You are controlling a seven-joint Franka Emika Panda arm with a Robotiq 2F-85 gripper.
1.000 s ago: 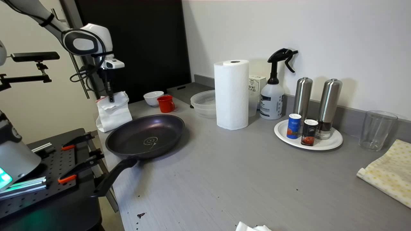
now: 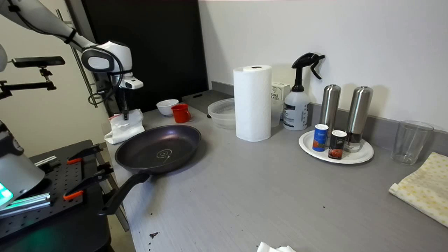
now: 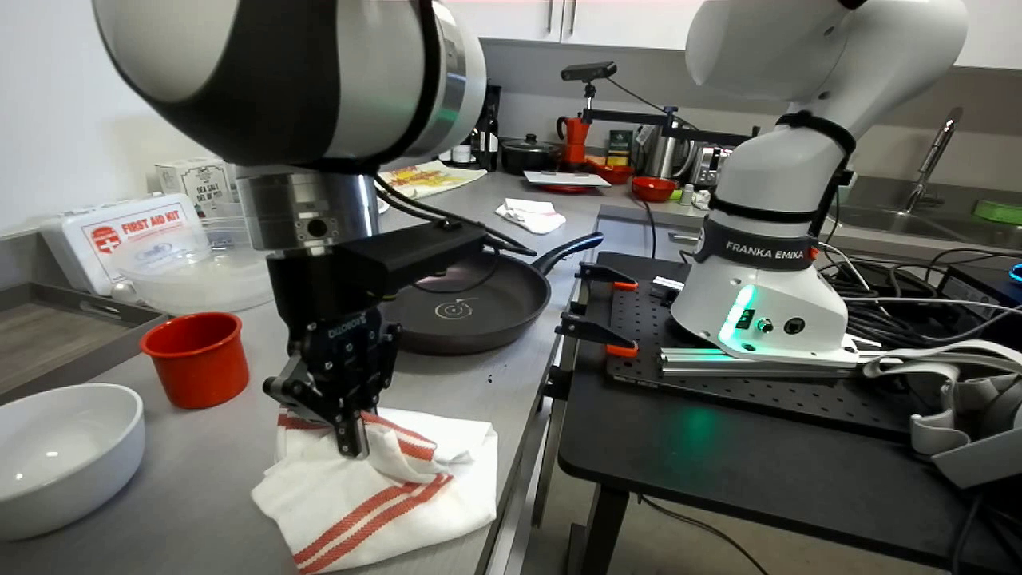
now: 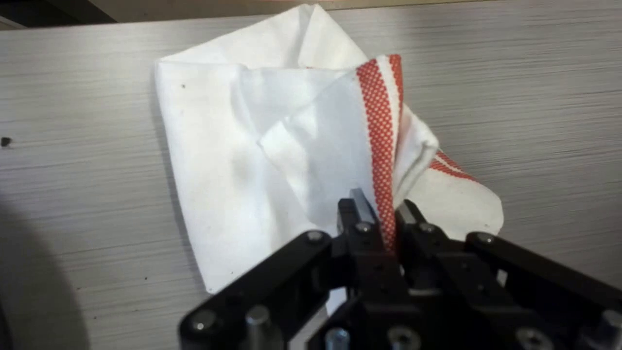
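Observation:
A white towel with red stripes [image 3: 402, 522] lies crumpled and partly folded on the counter near its edge. My gripper [image 3: 352, 446] points down at it, shut on a raised fold. From the wrist view, the red-striped edge of the towel [image 4: 382, 128] runs between the fingers of my gripper. Much of the cloth is spread flat on the counter to the left of the fingers in that view. In exterior view 1 the towel [image 2: 126, 128] sits just behind the frying pan, its far side hidden.
The dark frying pan [image 2: 159, 149] stands close to the towel, its handle over the counter edge. A red cup [image 3: 196, 359] and a white bowl [image 3: 72, 460] are on the towel's other side. A paper towel roll [image 2: 252, 105] stands farther along; the counter's middle is clear.
The gripper has come lower and shifted slightly right in exterior view 1. The towel, which stood taller beneath it, has sunk and now lies flatter on the counter.

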